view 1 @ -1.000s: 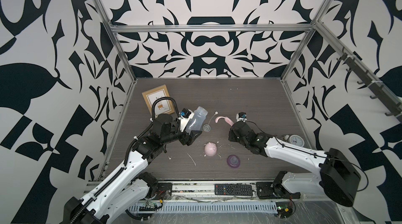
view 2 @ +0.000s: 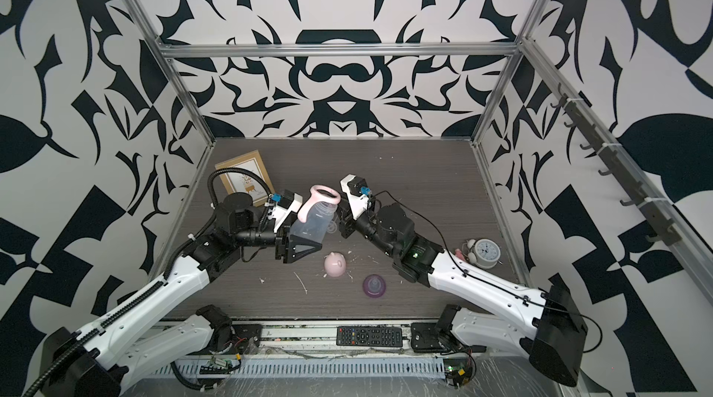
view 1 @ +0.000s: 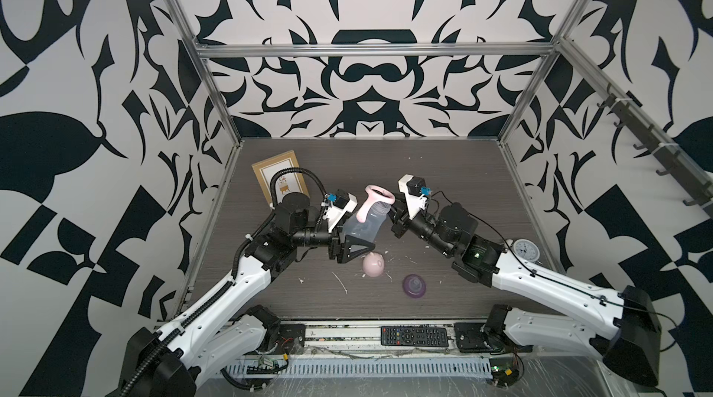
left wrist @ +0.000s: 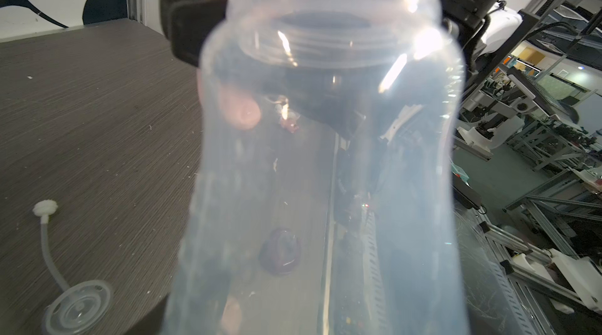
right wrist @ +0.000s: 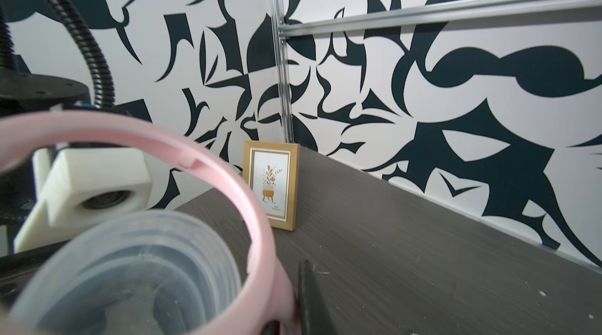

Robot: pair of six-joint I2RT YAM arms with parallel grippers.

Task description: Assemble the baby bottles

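My left gripper (view 1: 349,247) is shut on the clear bottle (view 1: 359,227), holding it tilted in mid-air. A pink ring with handles (view 1: 378,192) is at the bottle's mouth; in the right wrist view the ring (right wrist: 257,216) circles above the open neck (right wrist: 125,278). My right gripper (view 1: 398,220) is shut at the pink ring's handle, its fingertips partly hidden. A straw with clear disc (left wrist: 78,306) lies on the table. A purple piece (view 1: 413,285) lies near the front.
A pink round object (view 1: 373,264) sits below the bottle. A picture frame (right wrist: 283,216) stands back left, a white clock (view 1: 526,250) right. The back centre of the table is clear.
My right gripper has risen with the pink ring and brought it to the bottle's mouth. The left gripper with the bottle has shifted slightly right and down.
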